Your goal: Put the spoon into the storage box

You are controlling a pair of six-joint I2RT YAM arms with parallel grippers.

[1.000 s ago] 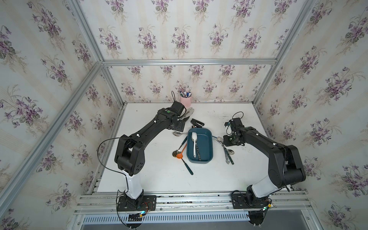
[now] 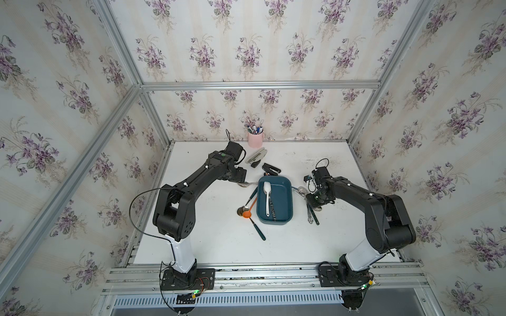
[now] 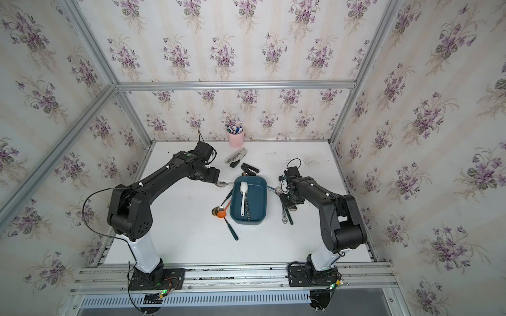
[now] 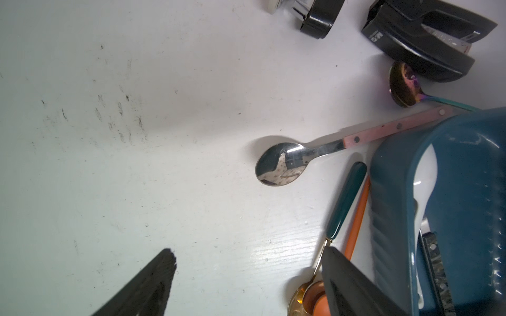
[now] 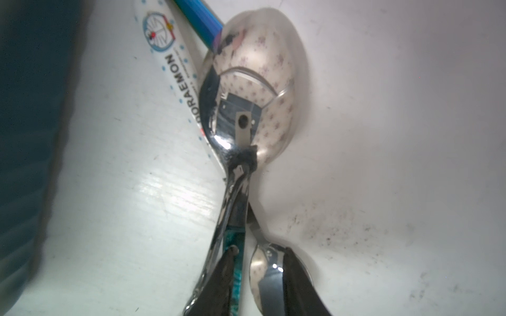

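Observation:
The blue storage box (image 2: 291, 202) stands mid-table with a white spoon (image 2: 267, 197) and a dark-handled utensil inside. My left gripper is wide open and empty, above bare table; a pink-handled steel spoon (image 4: 282, 163) lies ahead of it, its handle end by the box's rim. To the right of the box my right gripper is partly open, low over a pile of spoons. Between and under its fingers show a teal handle (image 5: 234, 239) and a small spoon bowl (image 5: 268, 263); a large steel spoon (image 5: 253, 84) lies ahead. Contact with them cannot be told.
Left of the box lie an orange spoon (image 2: 247, 213) and green-handled spoons. A black stapler (image 2: 271, 169) and a pink pen cup (image 2: 255, 139) stand behind it. The front of the table is mostly clear.
My left gripper has moved left, away from the stapler area. My right gripper has lowered and come slightly forward over the pile; the handle ends there have shifted a little left.

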